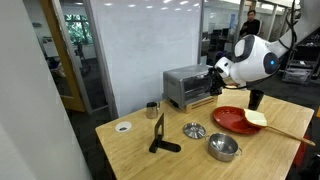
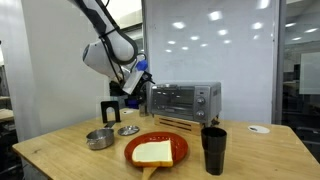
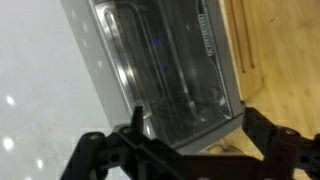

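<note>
My gripper is open, its dark fingers spread apart with nothing seen between them. In the wrist view it faces the front of the toaster oven (image 3: pixel 165 60), whose glass appears shut. From the side, the silver toaster oven (image 1: pixel 190 86) stands against the white panel, with the gripper (image 1: pixel 215 76) just off its right side and front. In the second exterior view the gripper (image 2: pixel 146 80) is near the oven's upper left. A pale square, bread-like piece (image 2: pixel 152 153) with a wooden handle beneath it rests on the red plate (image 2: pixel 180 148).
A black cup (image 2: pixel 214 150) stands beside the plate. Towards the table's front are a metal pot (image 1: pixel 223 148), a round lid (image 1: pixel 194 130) and a black stand (image 1: pixel 160 138). A metal canister (image 1: pixel 153 110) and white disc (image 1: pixel 123 126) sit left of the oven. Front-left table is clear.
</note>
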